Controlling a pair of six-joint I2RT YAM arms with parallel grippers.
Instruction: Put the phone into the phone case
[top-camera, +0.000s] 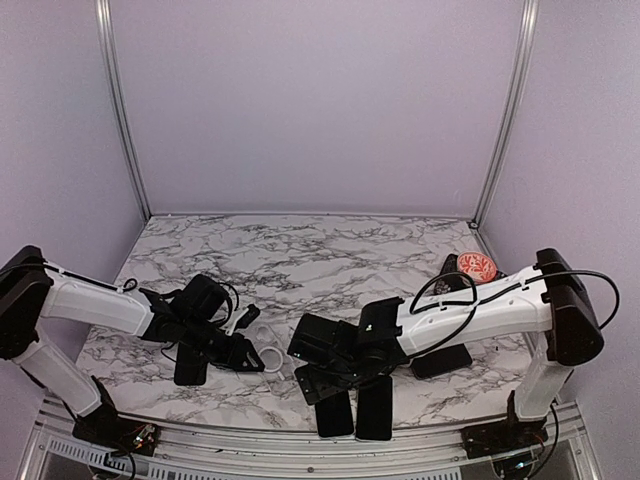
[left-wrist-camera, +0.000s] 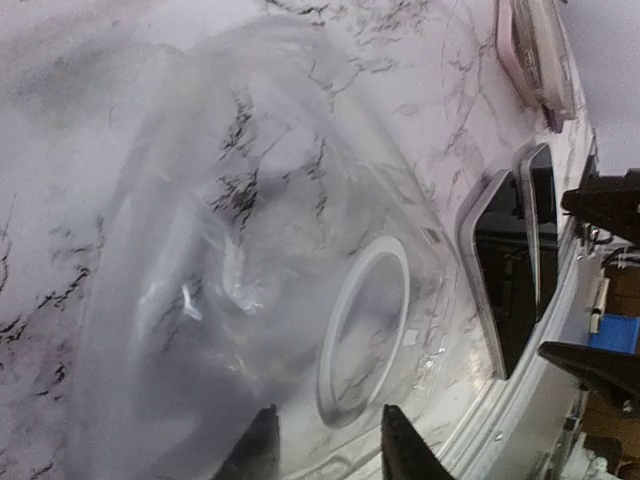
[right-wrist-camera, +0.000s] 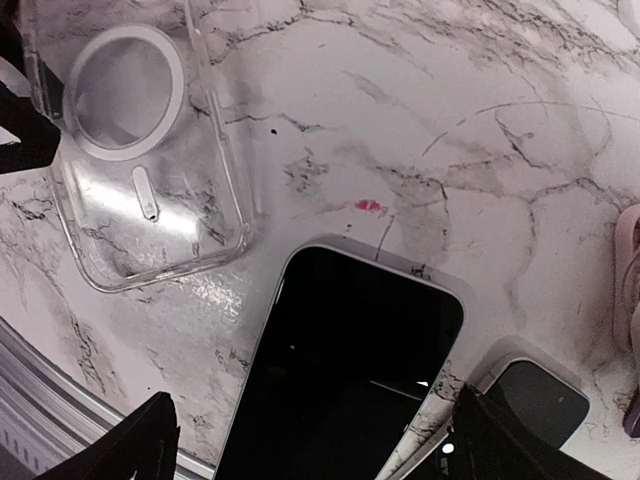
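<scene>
The clear phone case with a white ring (left-wrist-camera: 345, 310) fills much of the left wrist view. In the top view this case (top-camera: 271, 359) is at the tip of my left gripper, whose fingers are part open at the case's near edge; whether they touch it is unclear. The right wrist view has the case (right-wrist-camera: 140, 215) at upper left, beside a black phone (right-wrist-camera: 335, 370) lying screen up. My right gripper is open above that phone, one finger to each side. From above, the right arm hides the phone's far end (top-camera: 335, 416).
Close beside the first phone lies another black phone (top-camera: 375, 410). More dark phones rest at the right (top-camera: 441, 361) and left (top-camera: 190, 366). A red patterned round item (top-camera: 476, 266) stands at the back right. The table's middle and back are otherwise clear.
</scene>
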